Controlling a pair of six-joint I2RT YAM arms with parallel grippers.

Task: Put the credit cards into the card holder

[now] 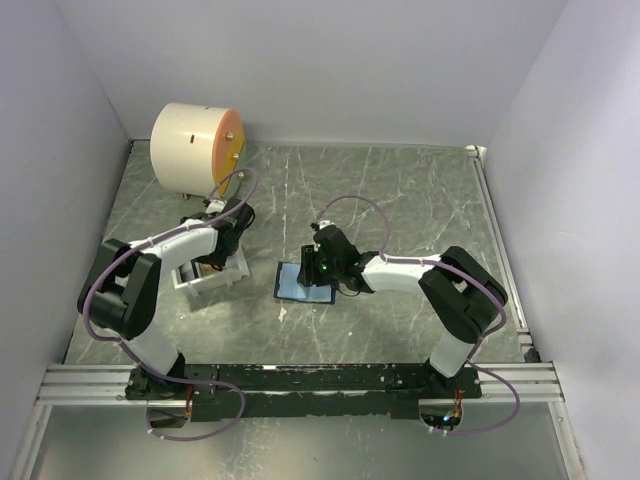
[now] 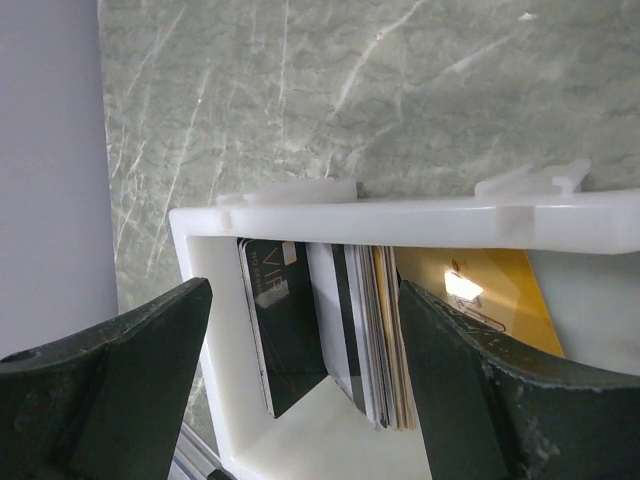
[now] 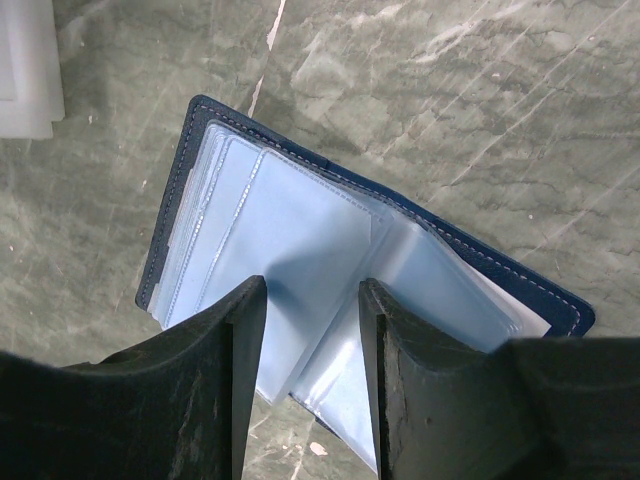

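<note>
A white plastic tray point(image 2: 430, 215) at the left of the table holds a stack of cards: a black card point(image 2: 283, 330), several pale cards point(image 2: 360, 330) and a gold card point(image 2: 480, 280). My left gripper is open over them, fingers either side of the stack. In the middle of the table lies the card holder point(image 1: 287, 282), a navy wallet with clear sleeves point(image 3: 270, 230). My right gripper is part open just over the sleeves, with no card visible between its fingertips.
A cream and orange cylinder point(image 1: 185, 148) stands at the back left. The back and right of the tabletop point(image 1: 410, 190) are otherwise clear. Walls bound the table at the back and sides.
</note>
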